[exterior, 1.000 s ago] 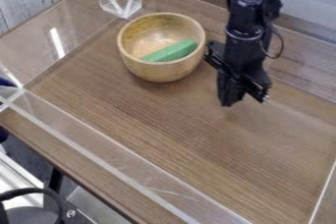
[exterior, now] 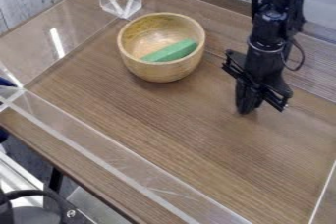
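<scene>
The black robot gripper (exterior: 251, 98) is low over the wooden table, right of centre, pointing down, its tips at or close to the surface. It looks shut, with nothing clear between its fingers. To its left is a wooden bowl (exterior: 141, 70) holding a green elongated object (exterior: 171, 53), apart from the gripper.
A small clear V-shaped object (exterior: 120, 2) stands at the back left. Clear plastic runs along the table (exterior: 171, 149) edges. The middle and front of the table are bare. A black coiled part (exterior: 27, 208) lies at the bottom left corner.
The gripper has moved to the right, away from the bowl, and sits slightly lower than a second ago. The bowl and green object are unchanged.
</scene>
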